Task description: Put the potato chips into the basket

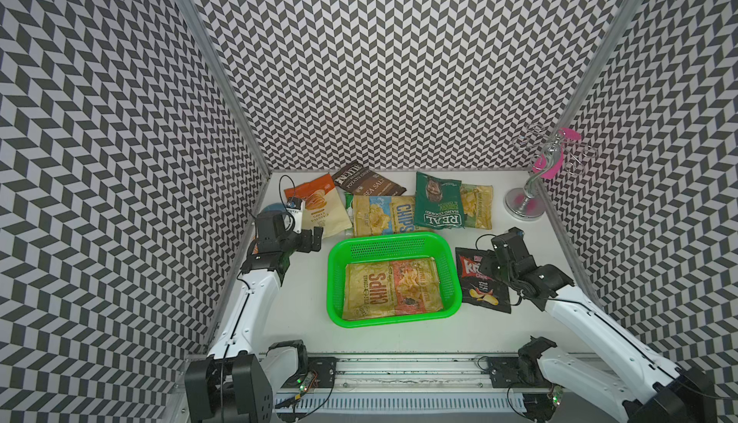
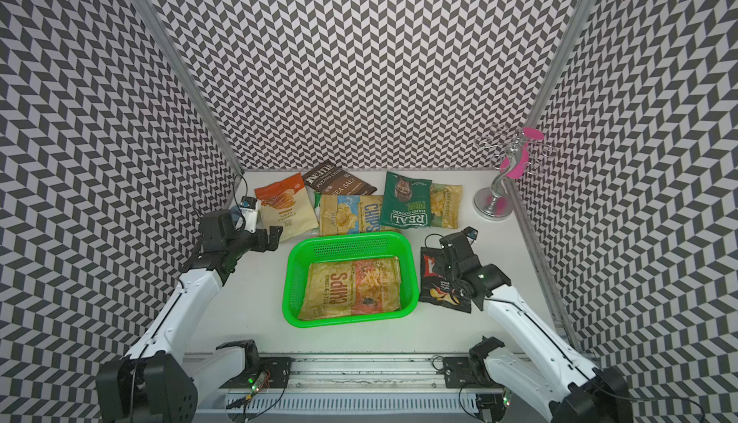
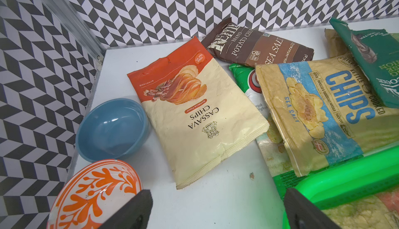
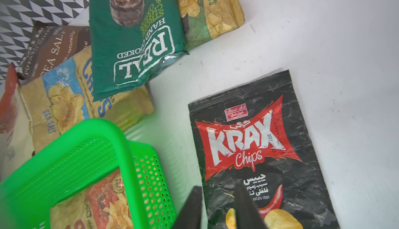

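The green basket (image 1: pixel 336 284) holds a tan chip bag with a red panel (image 2: pixel 349 288). A black KRAX bag (image 4: pixel 261 191) lies right of it, under my raised right gripper, whose blurred fingertips are part open with nothing seen held. My left gripper stands open left of the basket, above the table. Behind the basket lie a cassava chips bag (image 3: pixel 199 125), a brown Kettle bag (image 3: pixel 261 48), a kettle-cooked bag (image 3: pixel 315 116), a green REAL bag (image 4: pixel 137 37) and a sour cream bag (image 4: pixel 212 8).
A blue bowl (image 3: pixel 110 133) and an orange-patterned bowl (image 3: pixel 91 195) sit at the left edge. A metal stand (image 1: pixel 524 204) with pink parts stands back right. The table (image 4: pixel 332 62) is clear right of the KRAX bag.
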